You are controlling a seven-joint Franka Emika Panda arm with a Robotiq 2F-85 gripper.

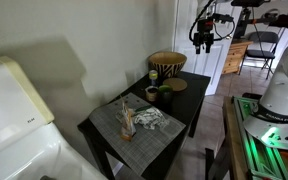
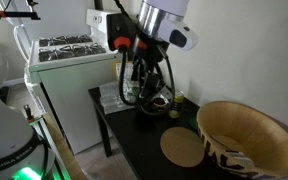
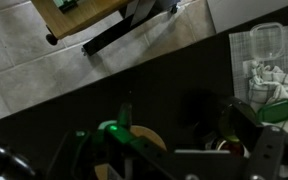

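Note:
My gripper hangs open in the air above the black table, clear of everything on it. In exterior view 2 the gripper looms large in front of the table, with nothing seen held. A round tan mat lies flat on the table, near the big woven basket. A dark pot stands beside the mat, and a yellow-topped jar is close by. From the wrist view, dark fingers partly cover the round mat along the bottom.
A grey cloth mat carries a bottle and a crumpled white cloth. A green-lidded container and a clear container also lie there. A white stove stands beyond the table.

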